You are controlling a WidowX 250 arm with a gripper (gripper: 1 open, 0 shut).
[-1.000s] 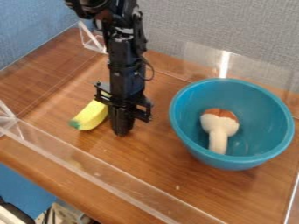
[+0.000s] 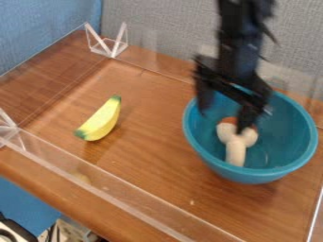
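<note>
My gripper (image 2: pixel 229 106) is a dark, motion-blurred shape over the blue bowl (image 2: pixel 210 151) on the right, its fingers spread open above the bowl's interior. In the bowl lies a white toy mushroom (image 2: pixel 236 148) with a reddish cap, partly hidden by the gripper. A yellow banana (image 2: pixel 98 120) lies on the wooden table at the left, apart from the gripper and the bowl.
The wooden table (image 2: pixel 151 189) is clear around the banana and in front. A grey wall (image 2: pixel 139 28) stands behind, and transparent barriers run along the edges, with small white brackets at the left.
My gripper has moved from beside the banana rightward to over the blue bowl. The banana and bowl look unmoved.
</note>
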